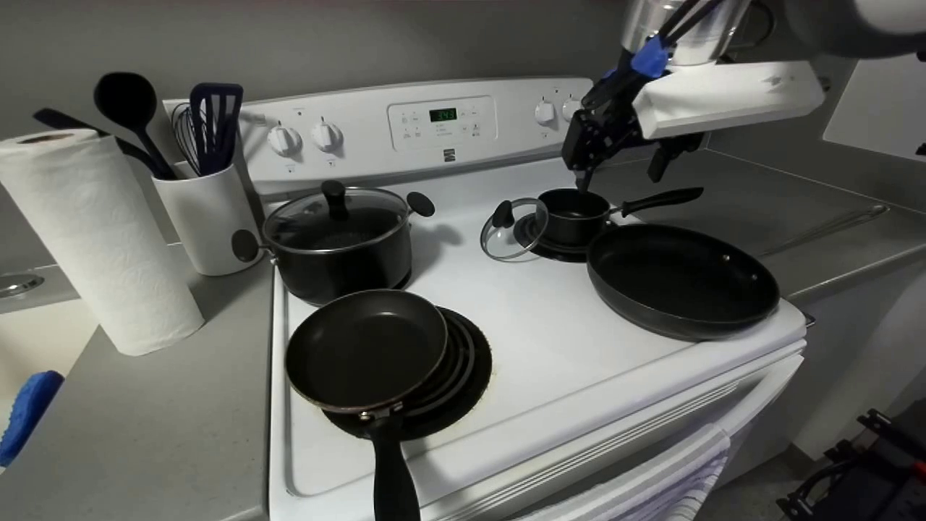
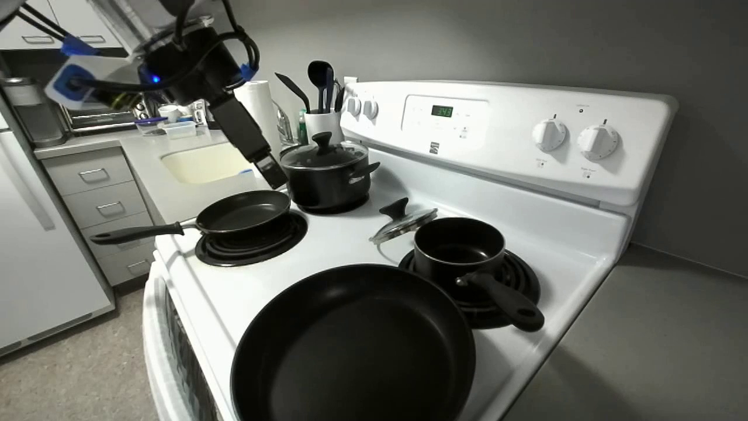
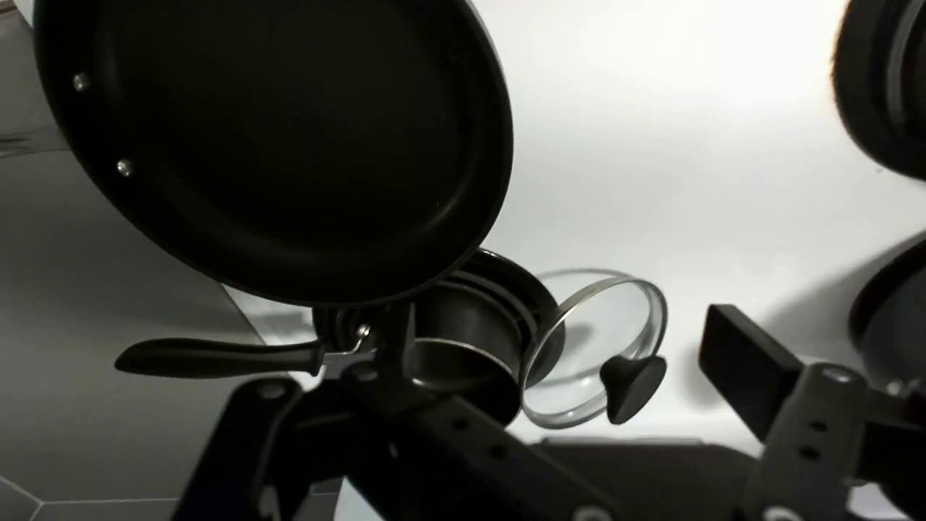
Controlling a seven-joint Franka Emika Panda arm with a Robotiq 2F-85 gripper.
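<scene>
My gripper (image 1: pixel 621 175) stands open above the front middle of the stove, nothing between its fingers. A small black saucepan (image 2: pixel 459 242) rests on the back right burner. Beside it a glass lid (image 1: pixel 514 229) with a black knob is tilted up, appearing to lean against the saucepan. From the wrist, the lid (image 3: pixel 599 347) shows between my spread fingers, farther down than they are; the left finger covers part of the saucepan (image 3: pixel 469 317). A wide black pan (image 1: pixel 681 273) sits at the front right, overlapping the saucepan in the wrist view.
A lidded black pot (image 1: pixel 343 256) stands at the back left and a small frying pan (image 1: pixel 369 347) at the front left, its handle jutting forward. The stove top (image 1: pixel 512 347) is bare in the middle. Paper towels (image 1: pixel 100 243) and a utensil crock (image 1: pixel 208 221) line the left counter.
</scene>
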